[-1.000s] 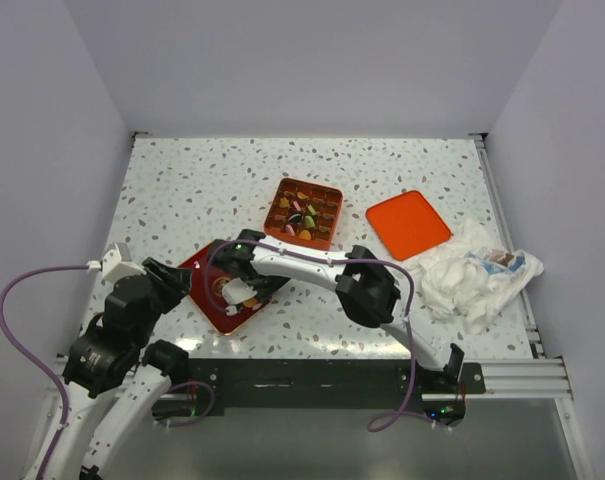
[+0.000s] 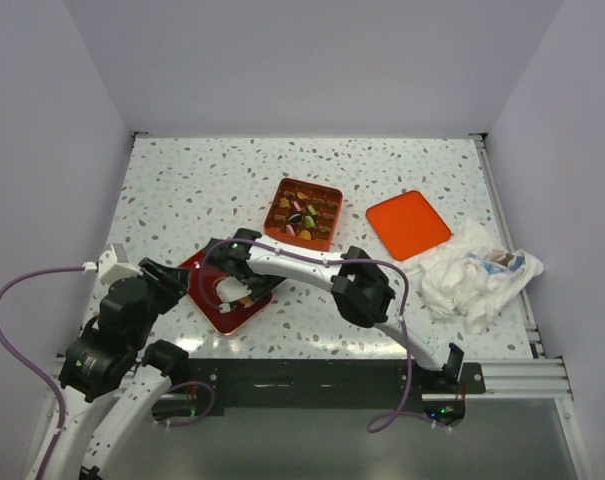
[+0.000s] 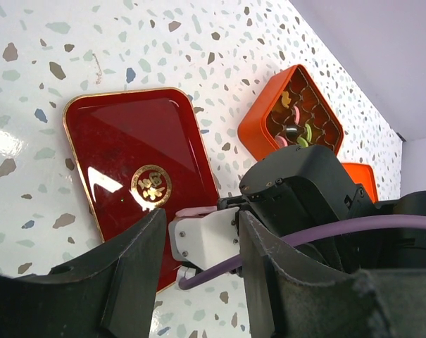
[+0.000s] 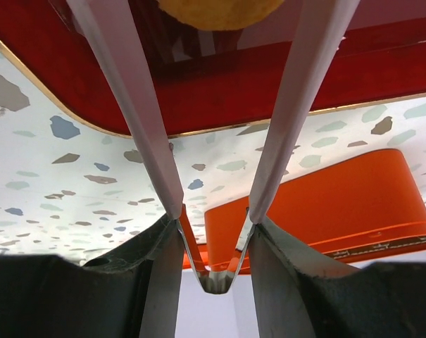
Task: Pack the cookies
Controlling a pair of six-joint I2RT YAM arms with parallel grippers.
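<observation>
My right gripper (image 2: 232, 290) is low over the red tray (image 2: 214, 318) at the lower left of the table, holding tongs whose long pale arms are (image 4: 124, 84) apart in the right wrist view, with a round yellow cookie (image 4: 220, 10) at the top edge between and beyond them; whether they touch it is unclear. My left gripper (image 2: 177, 275) is just left of the tray, fingers apart above it. An orange compartment box (image 2: 303, 210) behind holds several small colourful pieces.
An orange lid (image 2: 407, 225) lies flat at the right. Crumpled white plastic (image 2: 462, 285) covers the right front corner. The table's back is clear.
The right arm has shifted slightly leftward over the red tray since a second ago. The left arm has moved very little.
</observation>
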